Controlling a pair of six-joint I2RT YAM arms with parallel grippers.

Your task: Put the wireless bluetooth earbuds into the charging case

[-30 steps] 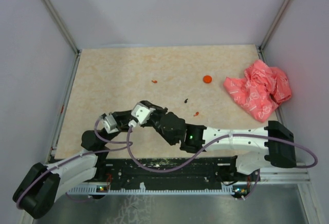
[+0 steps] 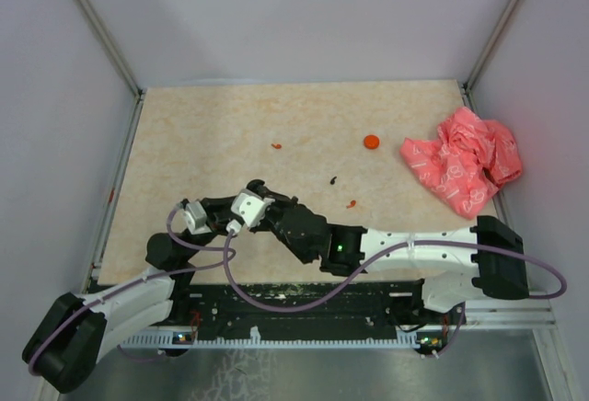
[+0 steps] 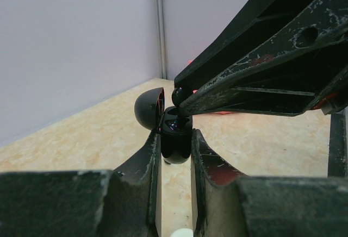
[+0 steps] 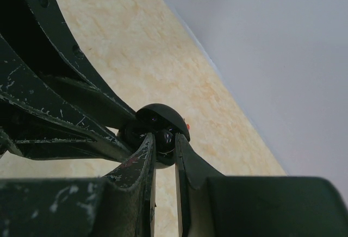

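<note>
My two grippers meet near the left-centre of the table, left gripper [image 2: 207, 212] and right gripper [image 2: 267, 208]. In the left wrist view a black charging case [image 3: 175, 144], its rounded lid [image 3: 145, 108] raised, is clamped between the left gripper's fingertips. A small black earbud [image 3: 180, 94] sits at the right gripper's fingertips, just above the case. In the right wrist view the right gripper is shut on the earbud, just above the open case [image 4: 163, 112].
A crumpled pink cloth [image 2: 460, 157] lies at the right. An orange disc [image 2: 372, 142] and small orange and black pieces are scattered over the table [image 2: 202, 125]. Walls enclose the back and both sides.
The right arm has shifted very slightly since a second ago; otherwise nothing visibly differs.
</note>
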